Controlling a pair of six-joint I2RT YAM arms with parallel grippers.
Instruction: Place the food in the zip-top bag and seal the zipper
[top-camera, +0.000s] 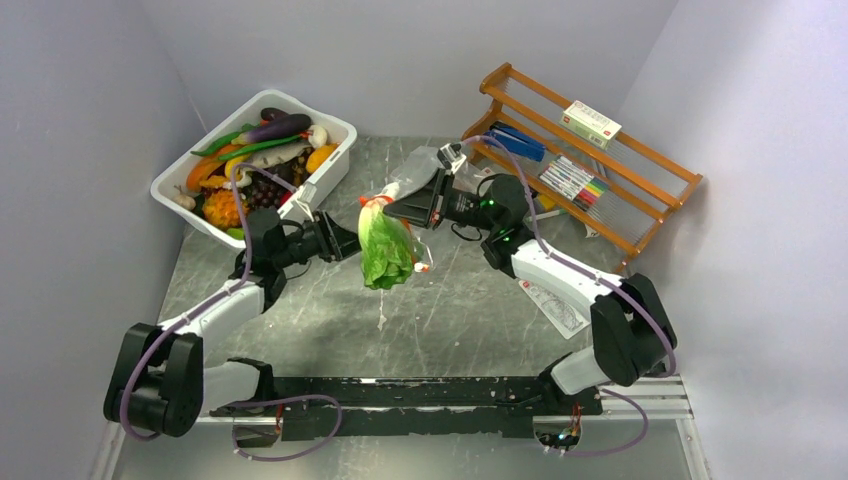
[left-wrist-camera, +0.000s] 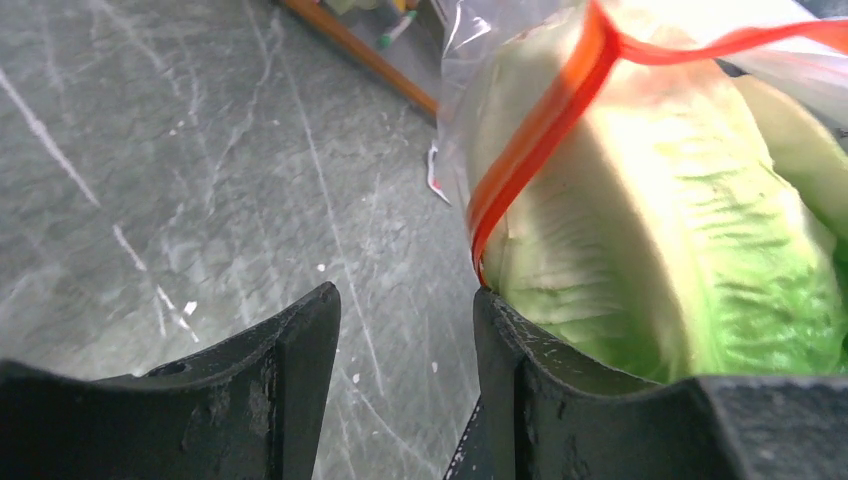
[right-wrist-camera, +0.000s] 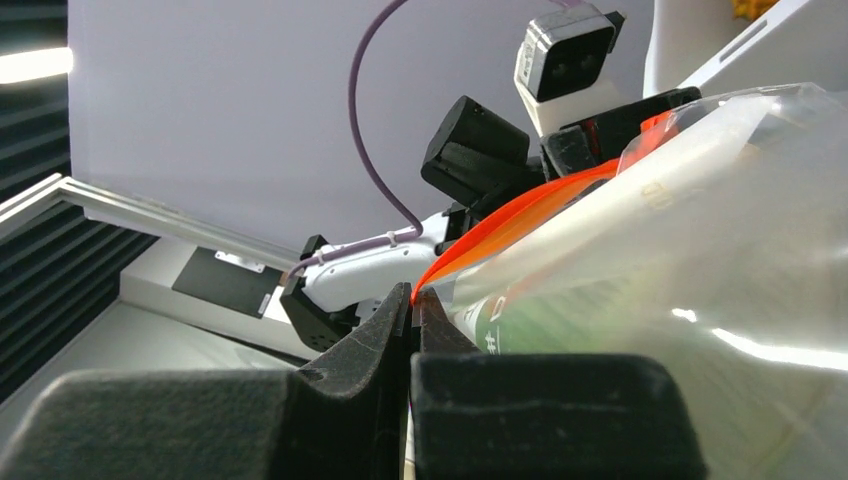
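Note:
A lettuce (top-camera: 386, 252) (left-wrist-camera: 720, 230) hangs partly inside a clear zip bag (right-wrist-camera: 700, 270) with an orange zipper strip (left-wrist-camera: 545, 130). My right gripper (top-camera: 390, 208) is shut on the bag's edge at the orange strip, holding it above the table. My left gripper (top-camera: 352, 243) stands part open just left of the lettuce; in its wrist view the strip and lettuce are beside the right finger, with nothing seen between the fingers.
A white bin (top-camera: 335, 175) full of food is at back left. A wooden rack (top-camera: 650, 205) with boxes and markers stands at back right, a paper sheet (top-camera: 555, 305) below it. The table's front middle (top-camera: 450, 330) is clear.

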